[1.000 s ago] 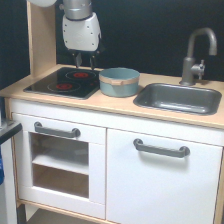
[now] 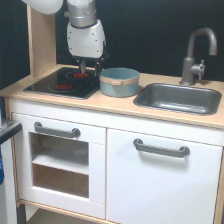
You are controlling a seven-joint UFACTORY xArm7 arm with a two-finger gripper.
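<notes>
My gripper hangs from the white wrist over the black stovetop, close to the left side of the pot. Its two dark fingers look parted, and nothing shows between them. The grey-green pot stands upright on the wooden counter between the stovetop and the sink, with a brownish band near its rim. At this size I cannot tell whether the right finger touches the rim.
To the right is a sunken sink with a tall grey faucet behind it. Below are white cabinet doors with dark handles. A wooden upright stands at the counter's back left. The front counter strip is clear.
My gripper has moved a little to the right and slightly down, nearer the pot. The pot has not visibly moved.
</notes>
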